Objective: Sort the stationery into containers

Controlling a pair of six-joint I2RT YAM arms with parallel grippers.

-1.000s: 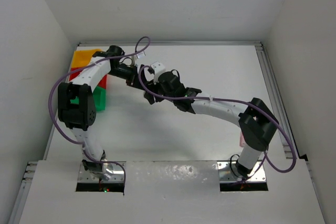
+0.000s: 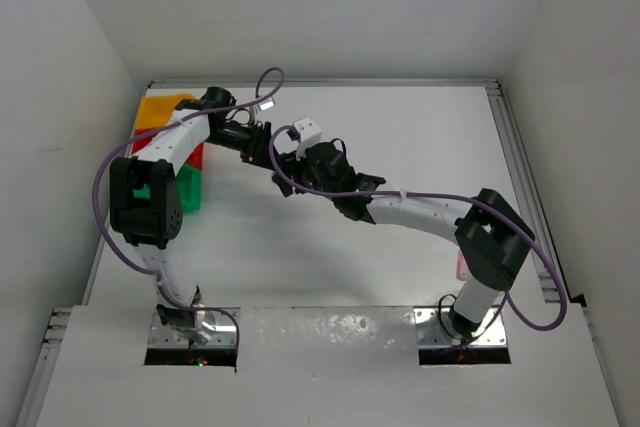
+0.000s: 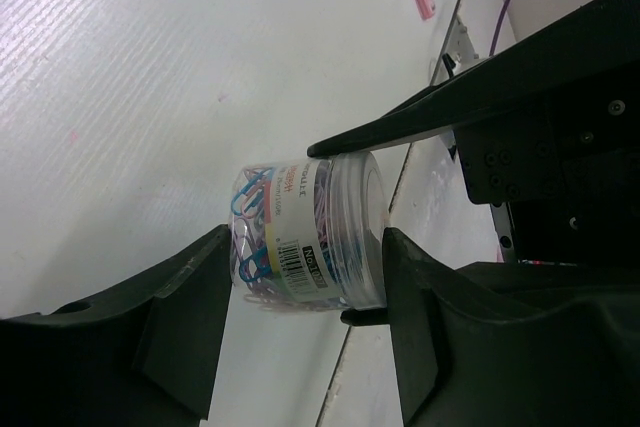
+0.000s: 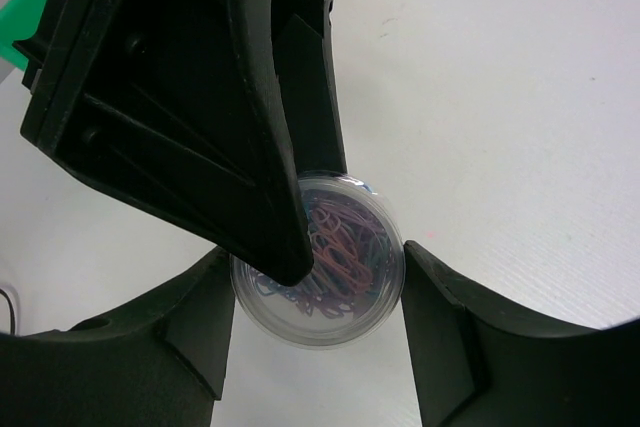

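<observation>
A clear round jar of coloured paper clips [image 3: 300,232], with a labelled side, is held between both grippers, which meet near the centre in the top view. My left gripper [image 2: 262,147] is shut on it; in the right wrist view the jar [image 4: 345,277] shows end-on. My right gripper [image 2: 286,169] is shut on the same jar from the right, its black fingers showing in the left wrist view too. The jar is mostly hidden by the grippers from above.
Stacked yellow [image 2: 160,107], red and green [image 2: 188,190] containers stand at the left, partly under the left arm. Pink stationery [image 2: 462,265] lies at the right edge, partly hidden, with blue and green pieces beside it in the left wrist view. The middle is clear.
The right arm and its cable have shifted very slightly. The left arm looks unchanged.
</observation>
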